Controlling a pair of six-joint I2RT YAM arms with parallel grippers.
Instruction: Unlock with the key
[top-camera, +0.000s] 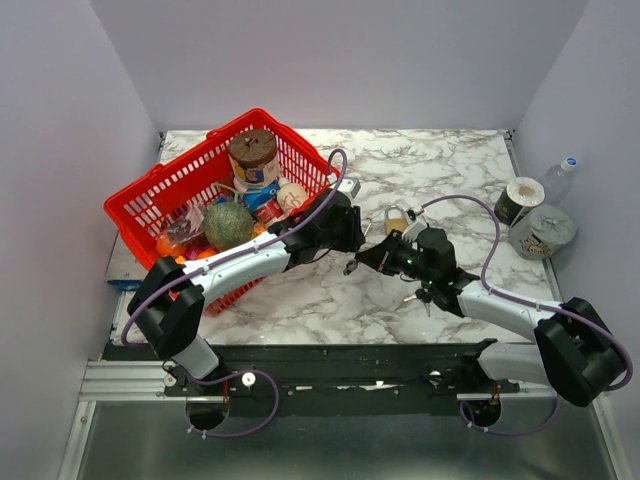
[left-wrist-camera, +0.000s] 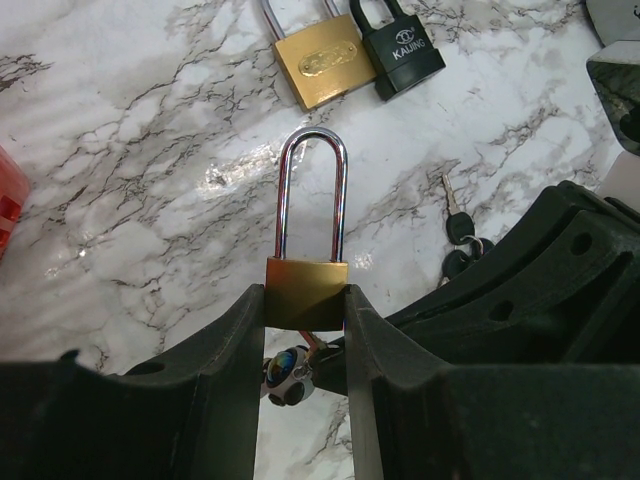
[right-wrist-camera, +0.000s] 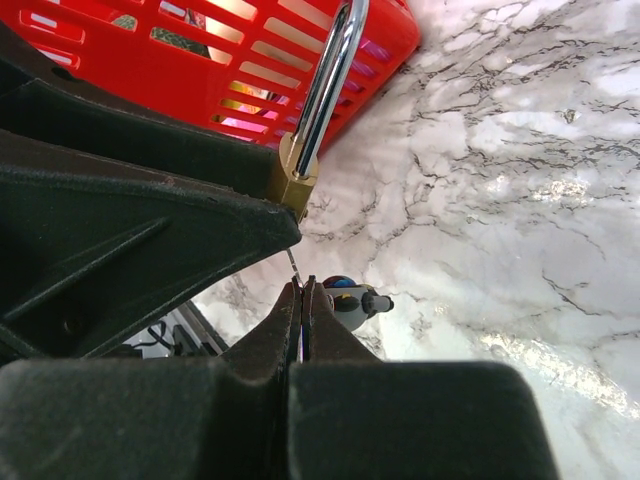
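A brass padlock (left-wrist-camera: 306, 280) with a long silver shackle is pinched in my left gripper, shut on its body. In the right wrist view the padlock's body (right-wrist-camera: 292, 180) shows past the left fingers (right-wrist-camera: 220, 225). My right gripper is shut just below, and a thin key blade (right-wrist-camera: 292, 262) sticks out from its tips towards the padlock's underside. A colourful charm (right-wrist-camera: 350, 300) hangs beside these tips. Whether the blade sits inside the keyhole cannot be seen, as the left finger covers it.
Two more padlocks, one brass (left-wrist-camera: 325, 60) and one black (left-wrist-camera: 403, 52), lie on the marble table. Loose keys (left-wrist-camera: 460, 226) are partly behind the right arm. A full red basket (top-camera: 160, 185) stands at the left; cans (top-camera: 518, 200) are far right.
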